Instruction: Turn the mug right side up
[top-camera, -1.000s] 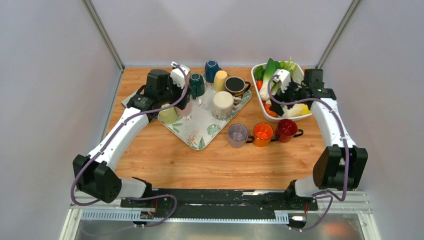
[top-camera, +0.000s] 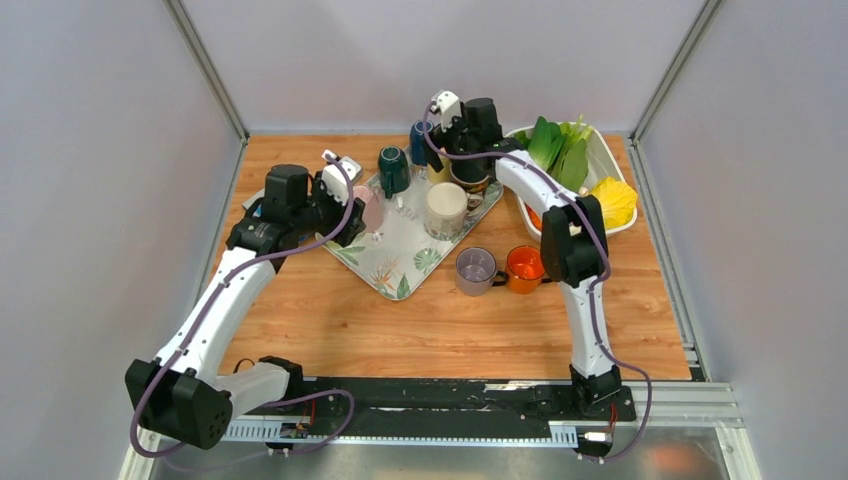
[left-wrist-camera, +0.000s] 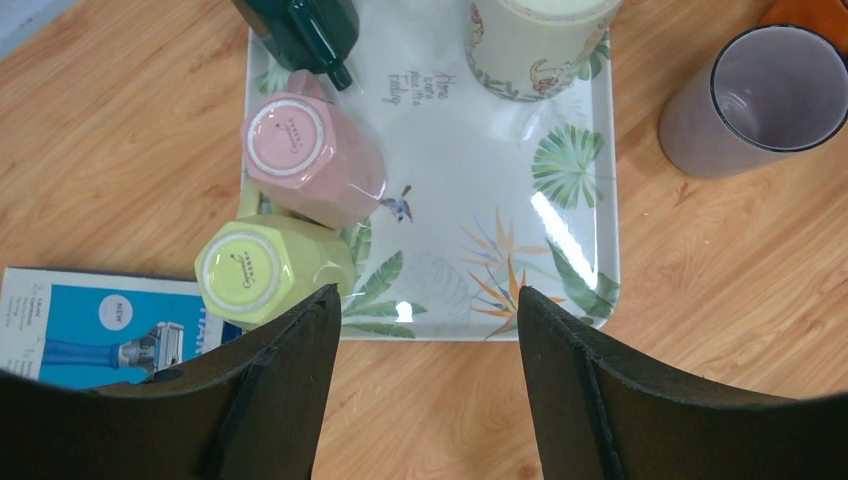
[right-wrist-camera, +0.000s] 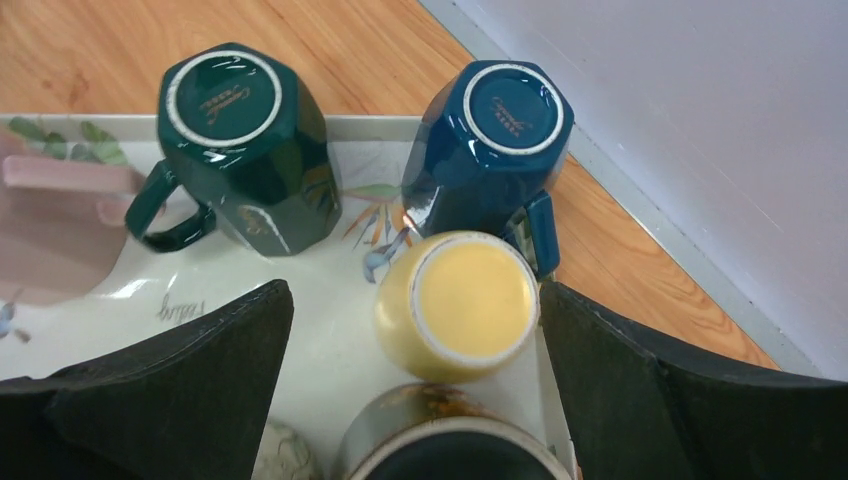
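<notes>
Several mugs sit upside down on a white leaf-patterned tray (left-wrist-camera: 450, 230): a dark green mug (right-wrist-camera: 245, 150), a blue mug (right-wrist-camera: 490, 150), a yellow mug (right-wrist-camera: 470, 300), a pink mug (left-wrist-camera: 315, 160) and a lime mug (left-wrist-camera: 270, 270). A cream patterned mug (top-camera: 444, 210) also stands there, its pale flat end up. An upright dark-mouthed mug (right-wrist-camera: 450, 440) is partly cut off. My right gripper is open above the tray's back end, the yellow mug showing in its gap, nearer the right finger. My left gripper is open over the tray's left front, holding nothing.
An upright grey mug (top-camera: 476, 271) and orange mug (top-camera: 524, 268) stand right of the tray. A white basket of vegetables (top-camera: 604, 160) is at the back right. A blue box (left-wrist-camera: 100, 325) lies left of the tray. The front table is clear.
My right gripper has swung left from over the vegetable basket to the tray's back end. My left gripper has shifted slightly left and toward the front. The mugs in sight have not visibly moved.
</notes>
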